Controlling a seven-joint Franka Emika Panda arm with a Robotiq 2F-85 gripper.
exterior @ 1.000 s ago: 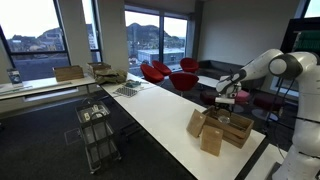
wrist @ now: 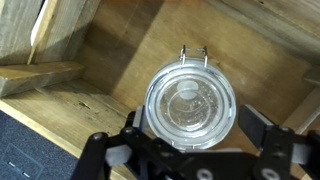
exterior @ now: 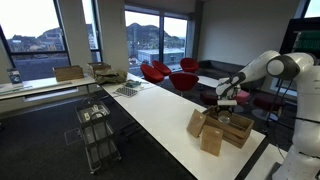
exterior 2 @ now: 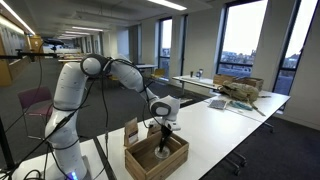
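Observation:
A clear glass jar (wrist: 190, 105) with a wire clip stands inside a brown open-topped box, its round lid facing the wrist camera. My gripper is open, one dark fingertip at the lower left of the jar and the other at its lower right in that view. Nothing is gripped between them. From the second exterior view, the gripper (exterior 2: 164, 128) hangs over the box (exterior 2: 172, 165), with the jar (exterior 2: 162, 152) below it. The jar (exterior: 224, 116) looks small and faint in the first exterior view.
Box walls and a wooden ledge (wrist: 38, 76) lie close around the jar. Brown paper bags stand on the white table (exterior: 150, 115). Much of the table beyond the box is clear. A grey trolley (exterior: 97, 135) stands apart on the floor.
The arm's wrist has shifted slightly to the right above the box in the first exterior view. The box and jar look unmoved.

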